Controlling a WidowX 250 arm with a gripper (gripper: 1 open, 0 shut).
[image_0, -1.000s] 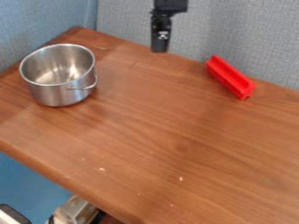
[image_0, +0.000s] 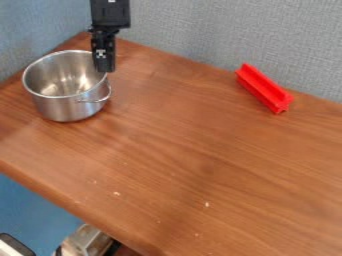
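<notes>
The black gripper (image_0: 104, 62) hangs from the top edge over the right side of a steel pot (image_0: 67, 100), at its rear rim. Whether its fingers are apart is hard to make out, as is whether anything is between them. The pot stands upright at the left of the wooden table.
A red block (image_0: 263, 88) lies at the back right near the grey padded wall. The middle and front of the table are clear. A metal fixture (image_0: 88, 242) sits below the table's front left edge.
The gripper has moved left from above the middle of the table's back to the pot. The pot and red block are unmoved.
</notes>
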